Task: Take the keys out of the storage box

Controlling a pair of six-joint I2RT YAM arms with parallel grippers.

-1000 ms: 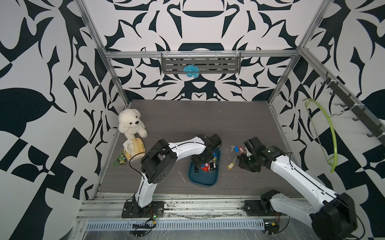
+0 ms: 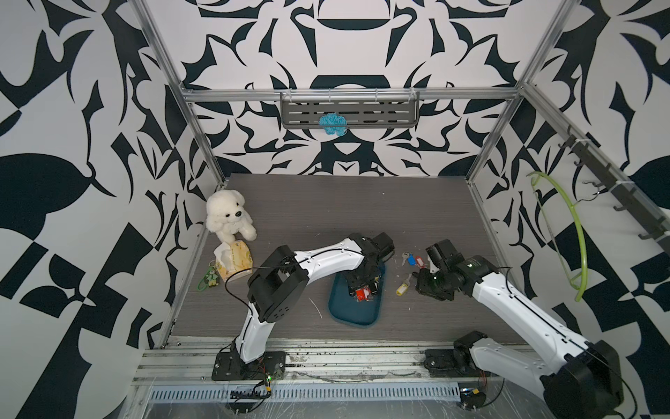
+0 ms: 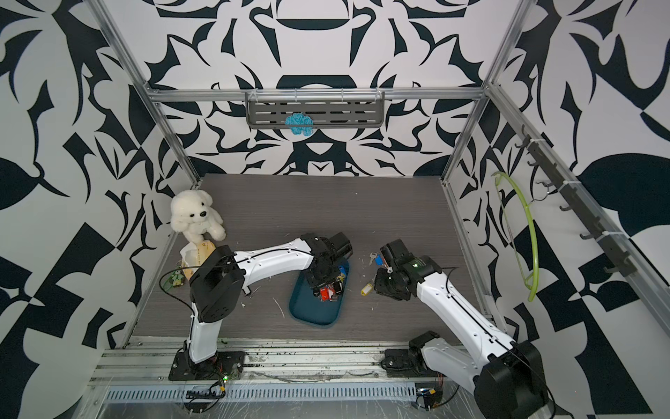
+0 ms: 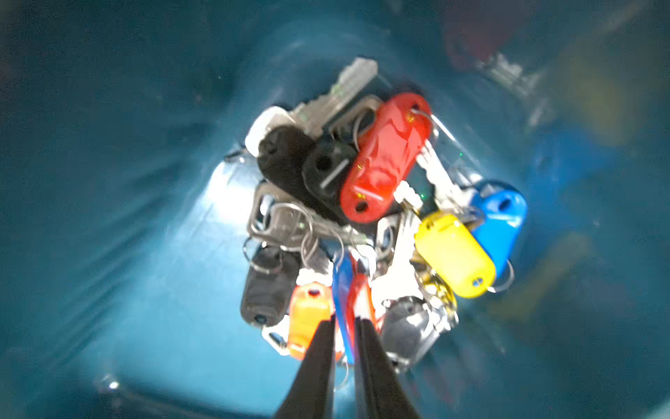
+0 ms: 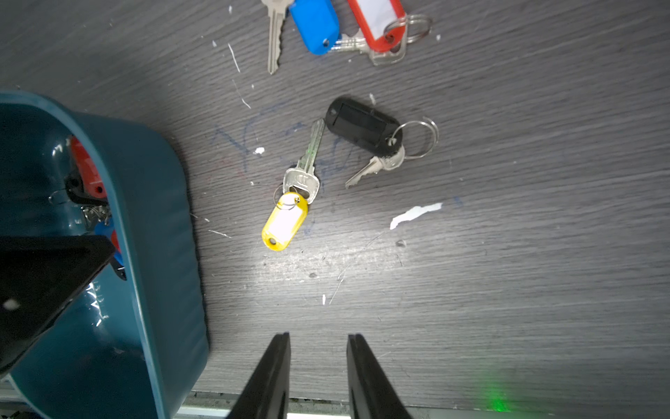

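A heap of keys with coloured tags lies in the teal storage box [image 2: 352, 314]. The left wrist view shows a red tag [image 4: 387, 157], a yellow tag [image 4: 455, 255], an orange tag [image 4: 309, 314] and several dark ones. My left gripper is down in the box, fingers a narrow gap apart around a thin blue tag [image 4: 342, 282]; whether they grip it cannot be made out. To the right of the box, my right gripper stands open over bare table, nothing between its fingers.
Keys on the table right of the box carry a yellow tag [image 5: 284, 222], a black tag [image 5: 363, 125], a blue tag [image 5: 315, 26] and a red tag [image 5: 379, 21]. A white plush dog [image 2: 229, 215] sits far left. The table's back is clear.
My left gripper has shifted slightly right over the box, now covering more of the key heap. Some tags in the box have changed position. The right arm looks still.
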